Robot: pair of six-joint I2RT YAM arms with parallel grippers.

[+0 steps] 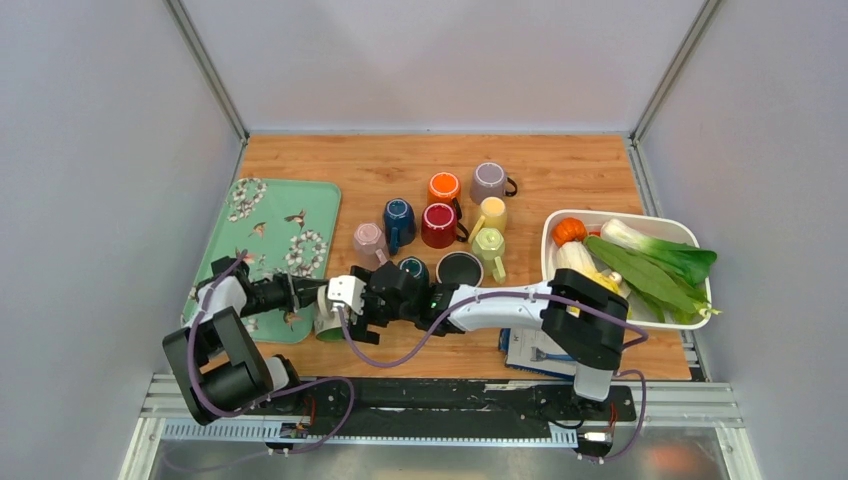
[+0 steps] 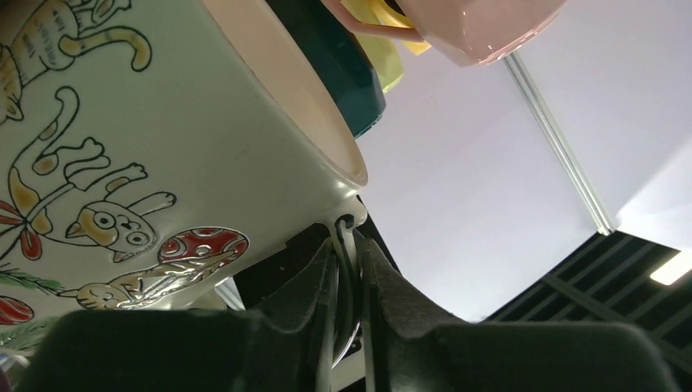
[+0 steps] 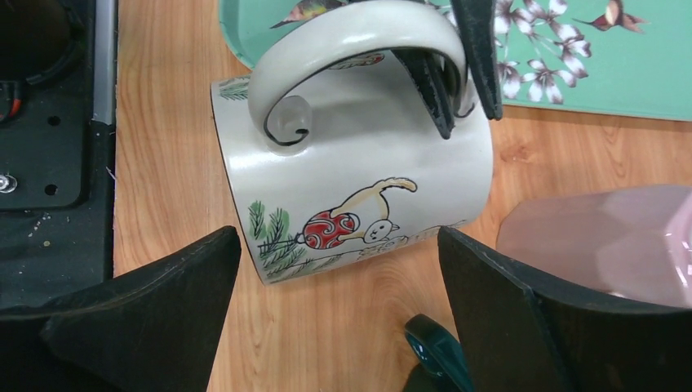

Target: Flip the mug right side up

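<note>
The white mug with painted cats [image 3: 351, 188] is tilted onto its side near the front edge of the table, by the tray's right edge. Its handle [image 3: 359, 37] faces my left gripper, which is shut on it. The end painted with pine twigs points toward the near table edge; the top view shows only part of the mug [image 1: 327, 330]. From the right, my right gripper reaches toward the mug, its fingers [image 3: 506, 302] wide apart and empty. Whether the mug touches the table is hard to tell.
A green flowered tray [image 1: 270, 200] lies on the left. Close by stand a pink mug [image 1: 369, 243] and a dark teal mug [image 1: 412, 267], with several more mugs behind. A white basket of vegetables [image 1: 552, 235] sits at the right.
</note>
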